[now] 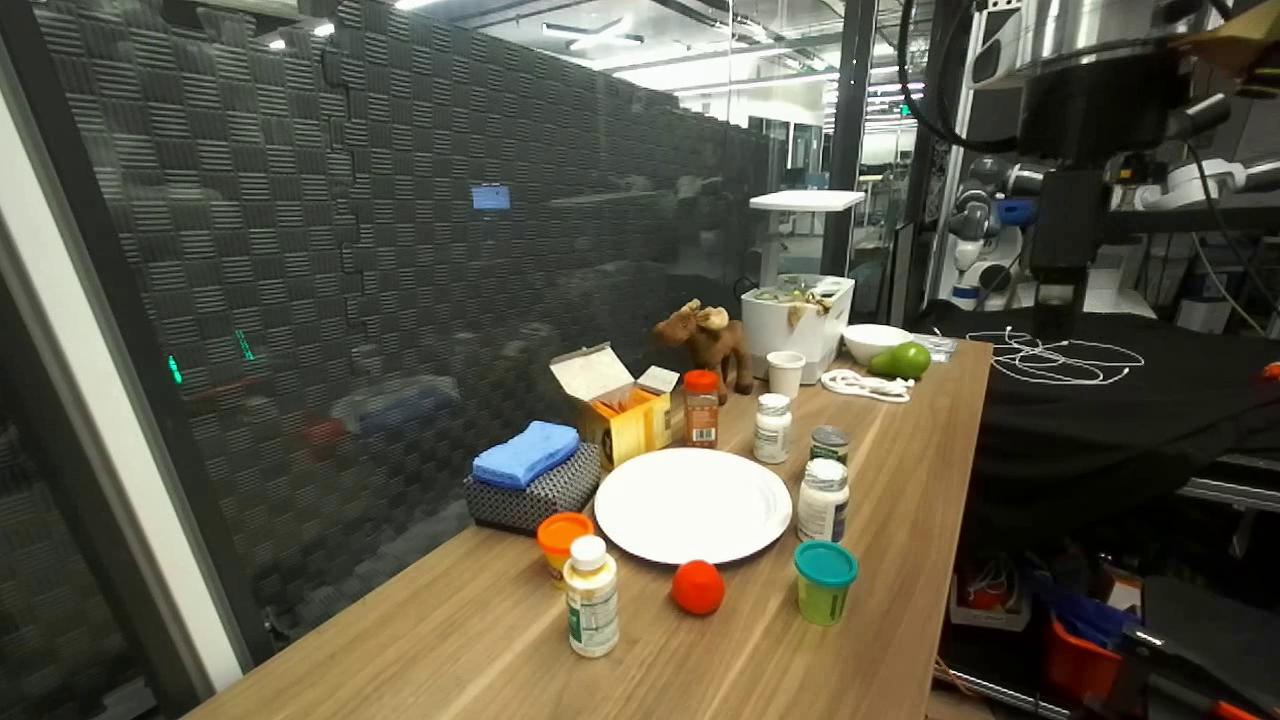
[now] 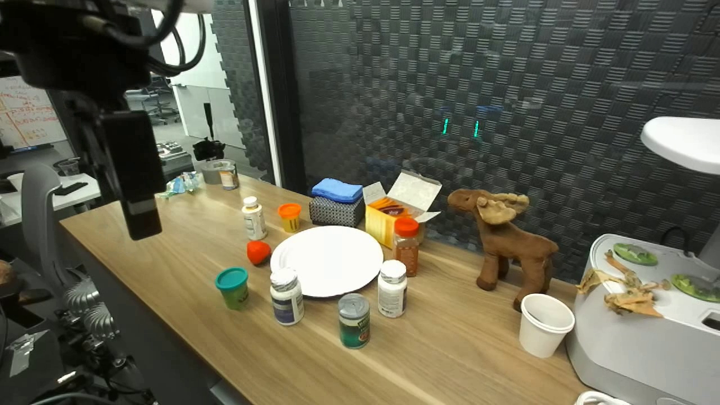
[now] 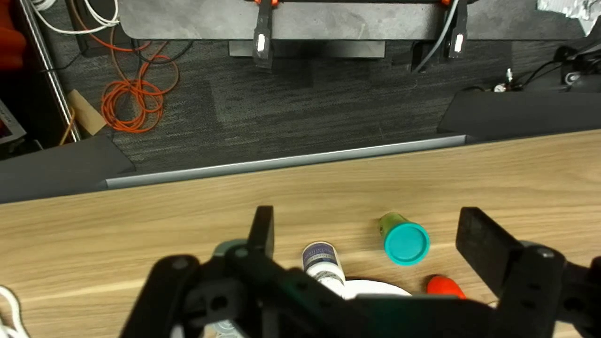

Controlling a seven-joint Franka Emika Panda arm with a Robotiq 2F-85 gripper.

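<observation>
High over the table's front edge, my gripper stands open; its two dark fingers are wide apart in the wrist view and nothing is held. Below and between them, in that view, are a teal-lidded tub [image 3: 406, 244] and a white bottle with a purple label [image 3: 321, 260]. The red ball [image 3: 445, 286] is partly hidden by the gripper body. In the second exterior view the white plate [image 2: 331, 260] lies empty, with the red ball [image 2: 258, 252] beside it. A green can [image 2: 354, 321] and another white bottle [image 2: 392, 289] stand at its near right.
Behind the plate are a blue cloth [image 1: 528, 454] on a dark box, an open yellow box [image 1: 624, 420] and a red-capped jar [image 1: 701, 409]. A toy moose [image 2: 506, 239], paper cup [image 2: 545, 324] and white appliance [image 1: 798, 330] stand further along. Bare wood shows along the front edge.
</observation>
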